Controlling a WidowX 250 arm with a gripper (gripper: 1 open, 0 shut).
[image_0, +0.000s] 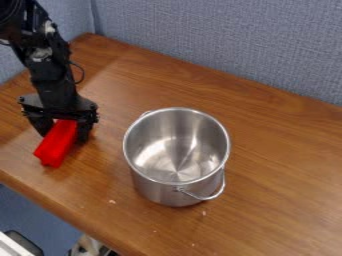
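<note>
A red elongated block lies on the wooden table at the left front. The black gripper is low over the block's far end, its fingers open on either side of it; whether they touch it is unclear. A steel pot with a wire handle stands right of the block.
The wooden table is clear on the right and at the back. A grey padded wall runs behind it. The table's left edge is near the block.
</note>
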